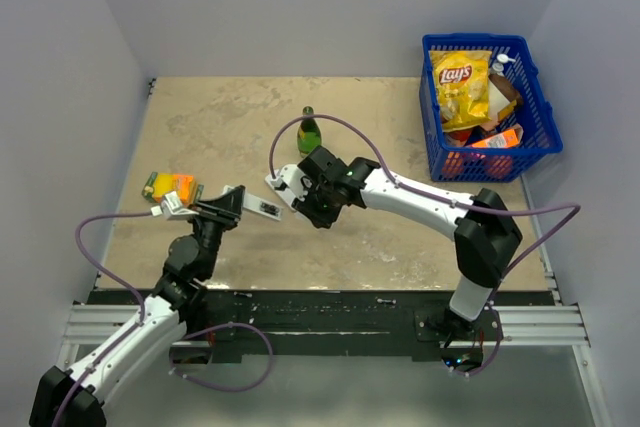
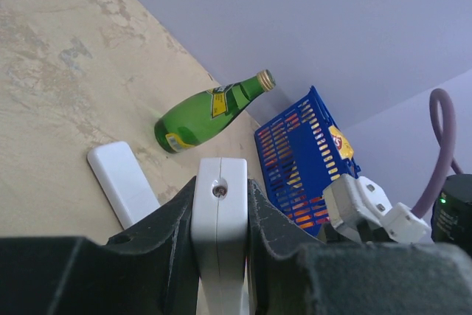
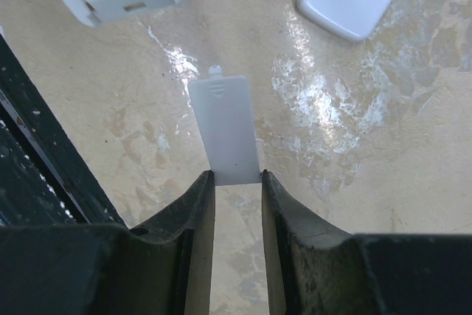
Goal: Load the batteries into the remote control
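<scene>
My left gripper is shut on the white remote control (image 2: 220, 248), which in the top view (image 1: 263, 209) reaches rightward with an open compartment showing batteries. In the right wrist view, that remote's end (image 3: 125, 5) is at the upper left. My right gripper is above the table; a white battery cover (image 3: 225, 123) shows just beyond its fingertips, though whether it is held is unclear. A white rounded object (image 2: 125, 178) lies on the table behind the grippers.
A green bottle (image 1: 309, 137) stands at the middle back. A blue basket (image 1: 545, 137) of snacks is at the back right. Yellow and green packs (image 1: 170, 187) lie at the left. The front-middle table is clear.
</scene>
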